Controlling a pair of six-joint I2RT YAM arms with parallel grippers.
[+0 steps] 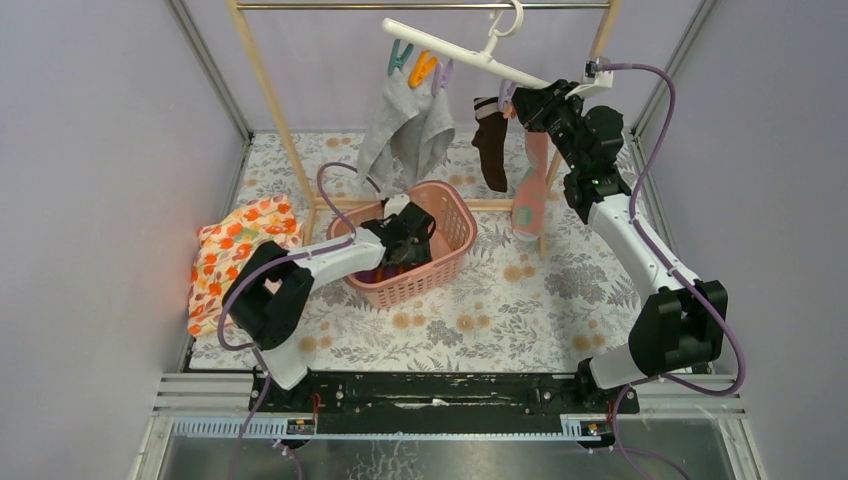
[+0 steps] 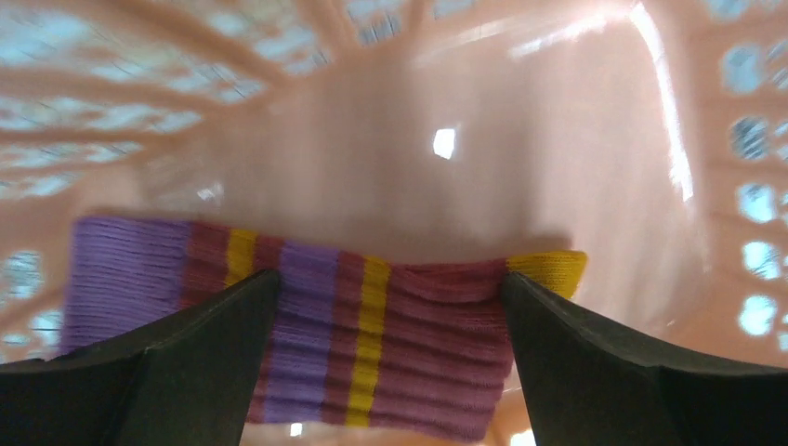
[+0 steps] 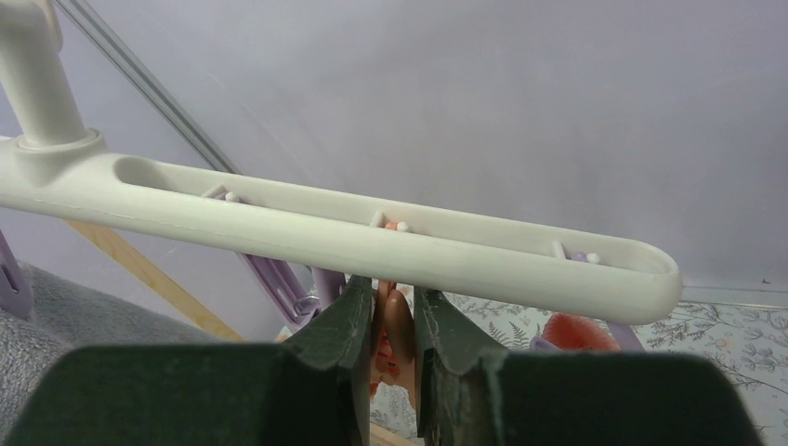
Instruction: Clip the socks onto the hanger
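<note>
A striped maroon, purple and yellow sock [image 2: 372, 334] lies on the basket floor, between the spread fingers of my open left gripper. In the top view that gripper is down inside the pink basket [image 1: 455, 225], mostly covering the sock. My right gripper is shut on a salmon-pink clip [image 3: 398, 325] just below the white hanger [image 3: 372, 237]. From the hanger hang a grey cloth, a brown sock [image 1: 490, 145] and a pink sock [image 1: 530, 190]. Purple clips [image 3: 279, 283] stand along the hanger on either side of the salmon-pink one.
A floral cloth [image 1: 240, 260] lies left of the basket. The wooden rack's lower bar [image 1: 490, 204] runs behind it, and the metal rod [image 1: 420, 6] carries the hanger. Patterned floor right of the basket is clear.
</note>
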